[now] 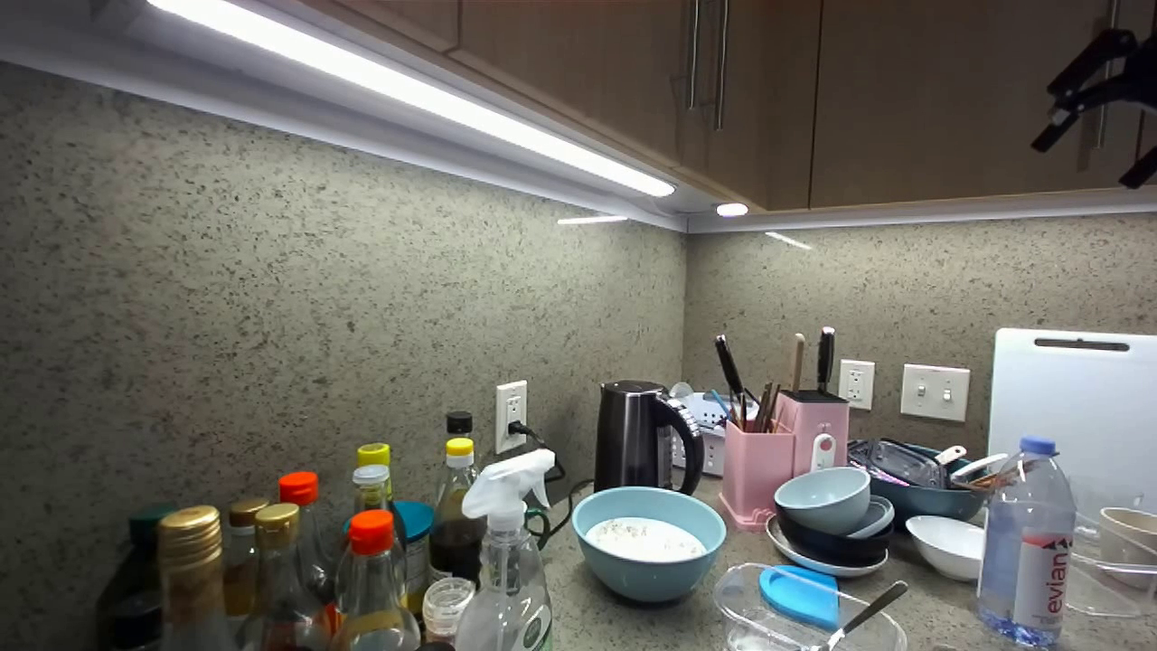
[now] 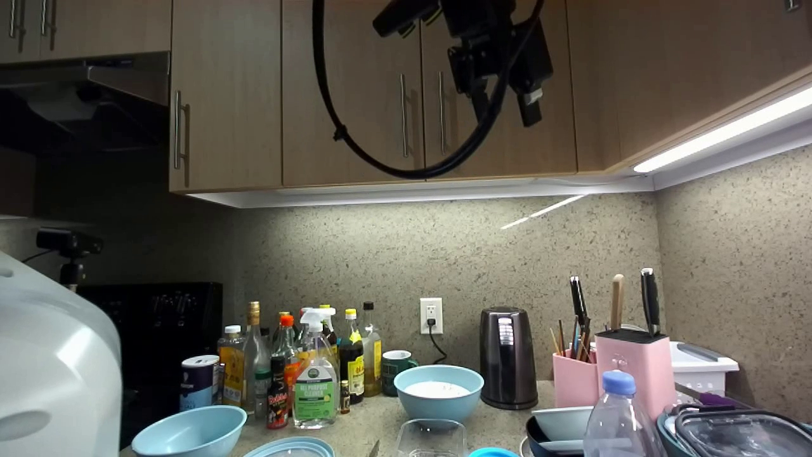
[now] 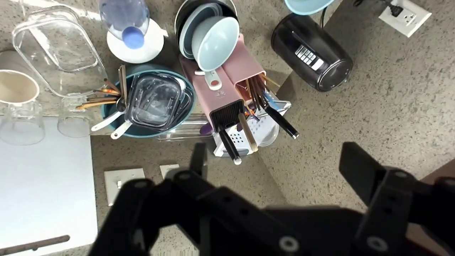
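High above the counter, in front of the upper cabinets, my black gripper [image 1: 1090,157] stands open with nothing between its fingers. In the wrist view its two fingers [image 3: 357,172] are wide apart, and the pink knife block [image 3: 217,96] shows beyond the gap. A light-blue bowl [image 1: 647,537] holding white, grainy contents sits on the counter beside the dark kettle [image 1: 632,439]. Another blue bowl [image 2: 190,431], with no contents visible, stands at the front left in exterior view 2. Near it is a round light-blue lid or dish [image 2: 293,448].
Several sauce bottles and a spray bottle [image 2: 315,381] crowd the wall side. An Evian bottle [image 1: 1030,548], stacked bowls [image 1: 826,501], and a clear container [image 1: 748,608] with a spoon occupy the counter. A white board [image 1: 1085,412] leans on the wall. Cabinets [image 2: 350,91] hang near my gripper.
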